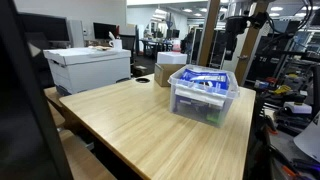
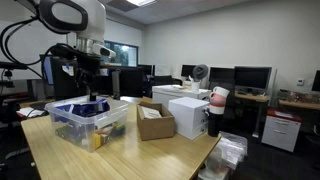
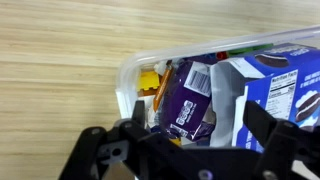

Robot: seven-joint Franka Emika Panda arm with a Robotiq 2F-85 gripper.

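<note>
My gripper is open above a clear plastic bin (image 3: 128, 88), its two dark fingers spread apart at the bottom of the wrist view with nothing held between them. Inside the bin lie a dark purple package (image 3: 184, 104) with a white barcode label and a blue-and-white cookie box (image 3: 284, 95). A small yellow item (image 3: 149, 79) rests near the bin's corner. Exterior view 1 has the bin (image 1: 198, 107) on the right part of the table, and the gripper hangs clear above it. The fingers hide part of the contents.
The wooden table (image 1: 135, 118) is bare left of the bin. A cardboard box (image 2: 155, 126) stands close beside the bin, with a white box (image 2: 188, 116) beyond it. Stacked cups and a dark container (image 2: 215, 120) stand near the table's far edge.
</note>
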